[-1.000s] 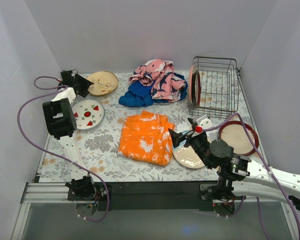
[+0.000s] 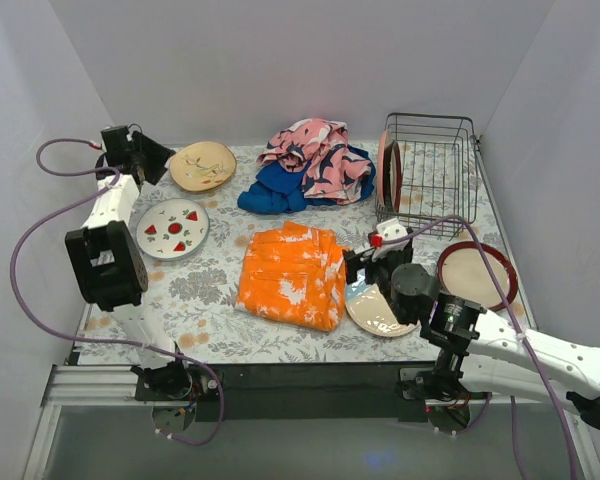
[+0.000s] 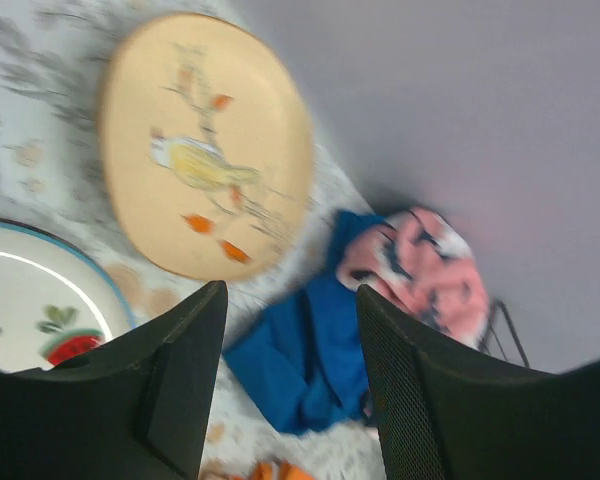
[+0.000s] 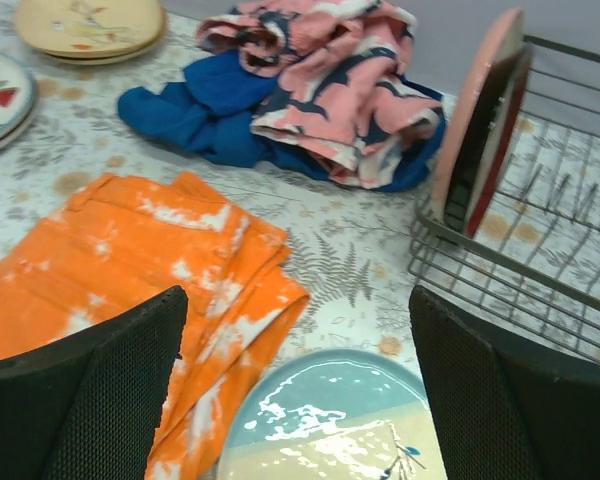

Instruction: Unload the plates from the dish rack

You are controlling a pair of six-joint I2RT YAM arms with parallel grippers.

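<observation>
In the dish rack (image 2: 435, 175), a pinkish plate (image 4: 477, 105) and a dark-red-edged plate (image 4: 500, 145) stand upright side by side at its left end. A cream plate with a bird design (image 3: 205, 150) rests on another plate at the back left. My left gripper is left of that stack in the top view, open, nothing between its fingers. In front of the stack is a white plate with red fruit (image 2: 172, 229). My right gripper is open and empty, above a pale plate with a blue-green edge (image 4: 335, 420).
An orange cloth (image 2: 292, 275) lies mid-table. Behind it are a blue cloth (image 2: 270, 195) and a pink patterned cloth (image 2: 315, 150), heaped left of the rack. A brown-rimmed plate (image 2: 470, 275) sits at the right. Bare table shows at the front left.
My left gripper has drawn back upward from the cream plate. My right gripper has shifted slightly. The plates in the rack have not moved.
</observation>
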